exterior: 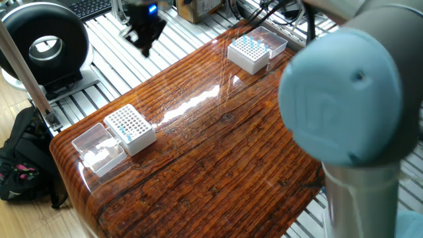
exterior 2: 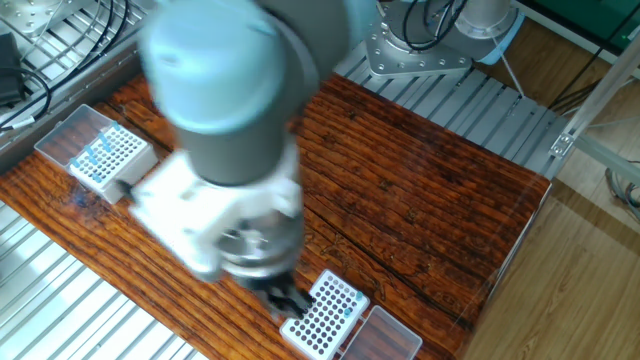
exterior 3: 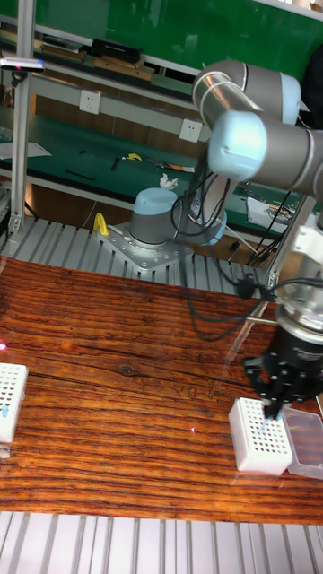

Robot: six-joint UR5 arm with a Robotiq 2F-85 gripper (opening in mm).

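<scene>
My gripper [exterior: 146, 50] hangs in the air past the table's far edge in exterior view 1, blurred by motion. In exterior view 2 its dark fingers [exterior 2: 284, 298] appear beside a white tip rack [exterior 2: 326, 314], and in exterior view 3 the gripper [exterior 3: 274, 410] overlaps a rack [exterior 3: 260, 435]. Whether the fingers are open or shut cannot be made out. One white rack [exterior: 130, 129] at the left has a few blue tips sunk in its holes. The other rack [exterior: 248, 56], at the far right, has several blue tips standing up.
Each rack has a clear lid open beside it, the left lid [exterior: 99, 149] and the right lid [exterior: 269, 41]. The middle of the glossy wooden table [exterior: 218, 142] is bare. My arm's blue-capped joint [exterior: 340, 96] fills the right of exterior view 1.
</scene>
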